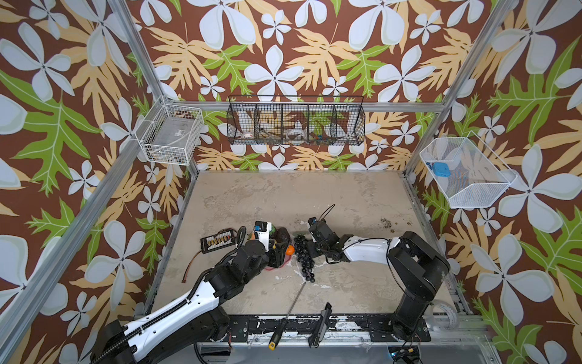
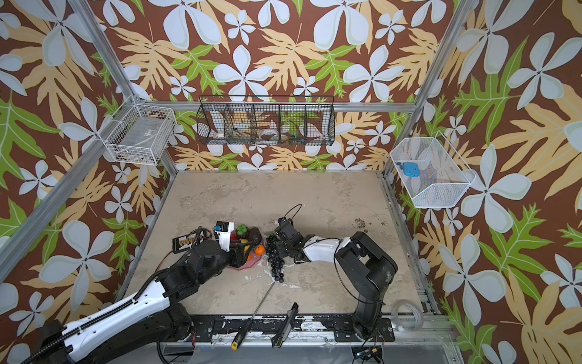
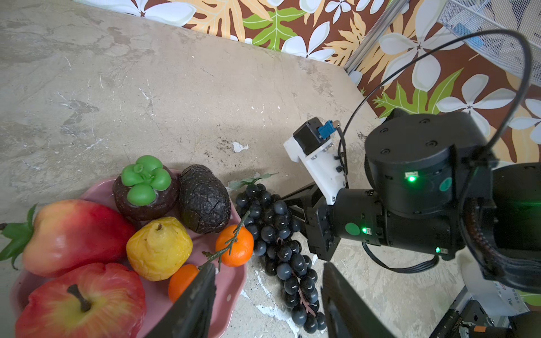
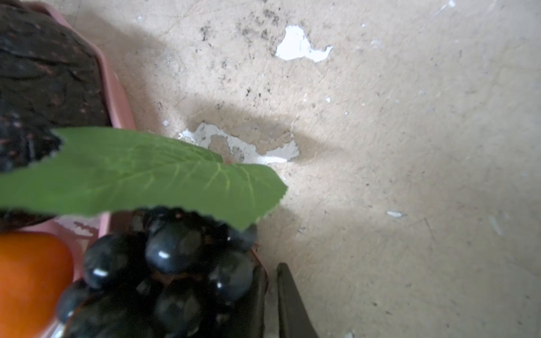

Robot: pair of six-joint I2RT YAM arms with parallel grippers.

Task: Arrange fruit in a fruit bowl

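Observation:
A pink bowl (image 3: 225,312) holds a mango (image 3: 79,236), red apple (image 3: 84,304), yellow pear (image 3: 157,248), oranges (image 3: 236,253), avocado (image 3: 203,197) and mangosteen (image 3: 124,197). Right beside it lies a long bunch of black grapes (image 3: 281,236) with a green leaf (image 4: 141,186). My left gripper hangs over the bowl's right side, open and empty. My right gripper is at the grapes' upper part, its fingertips close together against or just beside the berries; what is between them is unclear.
A battery-like pack (image 1: 218,240) with cables lies left of the bowl; a screwdriver (image 1: 279,330) points toward the grapes from the front edge. Wire baskets (image 1: 294,121) hang on the walls. The back of the table is clear.

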